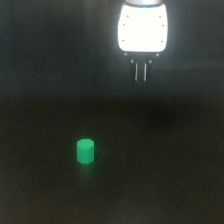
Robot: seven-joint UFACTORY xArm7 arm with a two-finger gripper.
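A small green cylinder (85,152) stands upright on the dark surface, left of the middle and in the lower half of the camera view. At the top, right of the middle, hangs my gripper (141,80) under a bright white wrist body. Its two thin fingers (136,73) point down with a narrow dark gap between them, and nothing shows in that gap. In the picture the gripper is up and to the right of the cylinder, well apart from it.
The dark tabletop (150,175) around the cylinder looks clear. A dark backdrop (50,50) lies behind it, and no other objects or obstacles can be made out in the dim light.
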